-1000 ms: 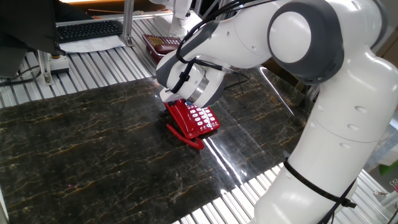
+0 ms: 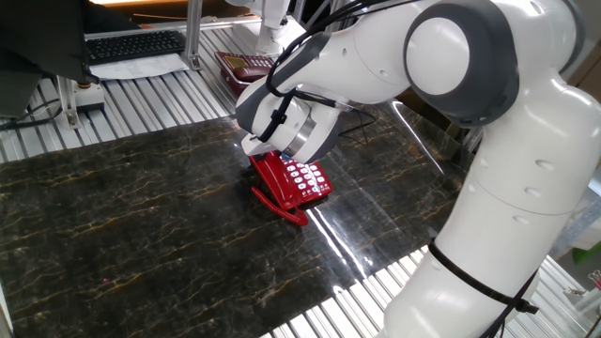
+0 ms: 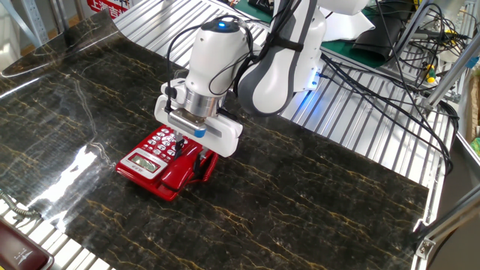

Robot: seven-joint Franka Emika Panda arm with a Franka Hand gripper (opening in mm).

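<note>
A red desk phone (image 2: 293,178) with white keys rests on the dark marbled sheet. Seen from the other side, the phone (image 3: 154,161) has its keypad and small display on the left. Its red handset (image 2: 279,207) lies along the side of the body in exterior view 1. My gripper (image 3: 190,148) points down over the phone, between the keypad and the handset side. In exterior view 2 its fingers appear apart, low at the phone; whether they press on any part of it is hidden. The hand hides the fingertips in exterior view 1.
A second, dark red phone (image 2: 246,68) and a black keyboard (image 2: 134,45) sit on the slatted table behind. Loose cables (image 3: 420,112) run along the right side. Most of the marbled sheet (image 3: 300,202) is bare.
</note>
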